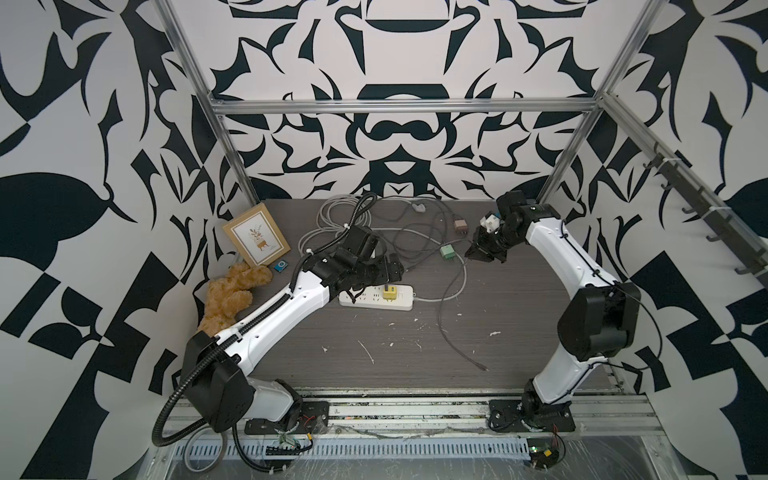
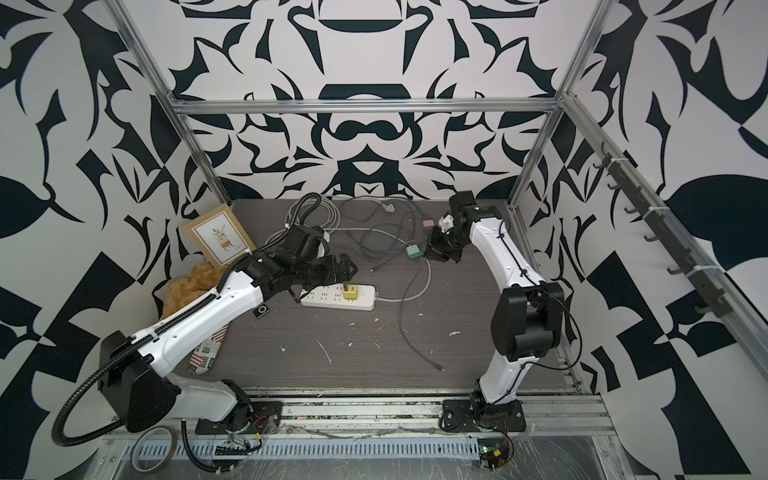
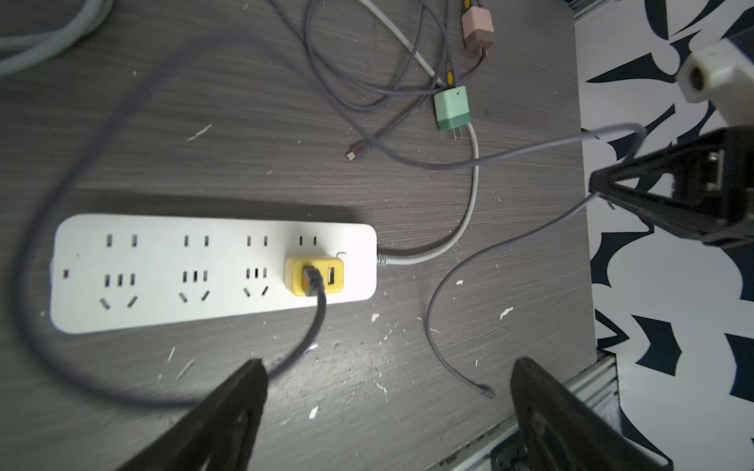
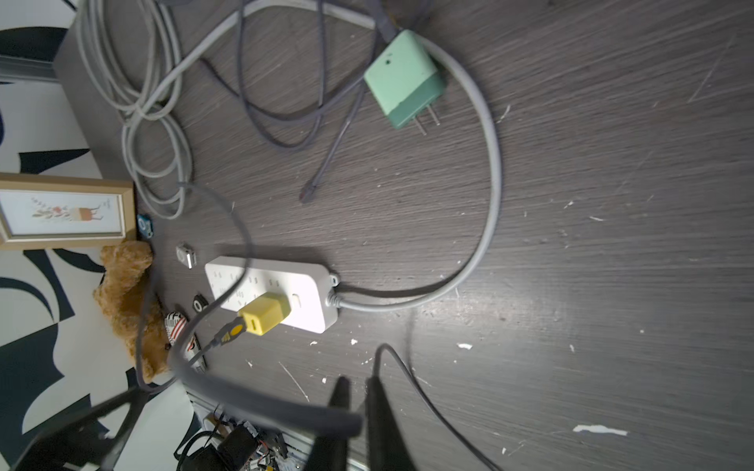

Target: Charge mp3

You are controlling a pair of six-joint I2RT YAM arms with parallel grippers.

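Plugged into the white power strip (image 3: 196, 274), the yellow charger (image 3: 336, 274) has a dark grey cable (image 3: 317, 318) in one port. That cable loops through the air to my right gripper, whose fingertips stand close together around it. Whether they grip it is unclear. Its loose end (image 3: 485, 391) lies on the table near the front. My left gripper is open above the strip's front side, nothing between its fingers. A small blue device (image 1: 279, 265) lies by the picture frame; I cannot tell if it is the mp3.
A green charger (image 1: 447, 251) and a pink charger (image 1: 461, 226) lie behind, among tangled cables. Coiled grey cord (image 1: 324, 224) is at the back left. The picture frame (image 1: 257, 235) and brown plush toy (image 1: 228, 298) stand left. Table front is mostly clear.
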